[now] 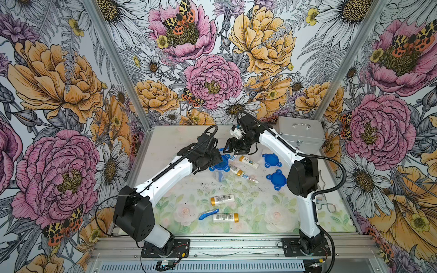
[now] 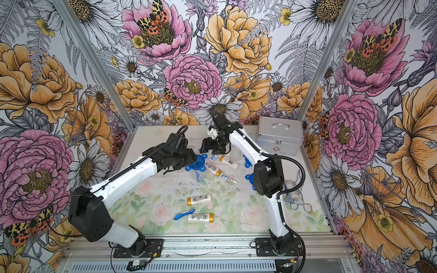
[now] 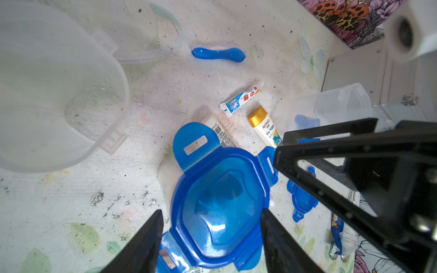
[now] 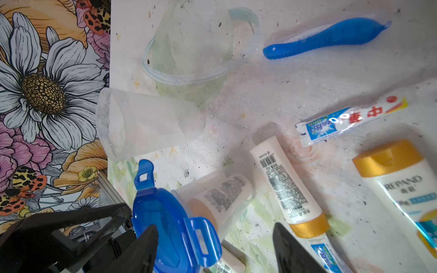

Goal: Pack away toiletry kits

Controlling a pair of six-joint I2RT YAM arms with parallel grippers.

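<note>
A clear container with a blue lid (image 3: 218, 204) lies between my grippers. My left gripper has its fingers apart at either side of that lid. My right gripper hangs over the same lid's edge, fingers apart. Empty clear containers (image 3: 59, 91) lie beside it. Loose items include a blue toothbrush case (image 4: 323, 41), small toothpaste tubes (image 4: 346, 118) and white bottles with gold caps (image 4: 286, 182), two of them near the front (image 1: 225, 217).
A silver case (image 1: 300, 136) stands at the back right. Two more blue lids (image 1: 276, 179) lie right of centre. Metal items lie at the right edge. The front left of the table is fairly clear.
</note>
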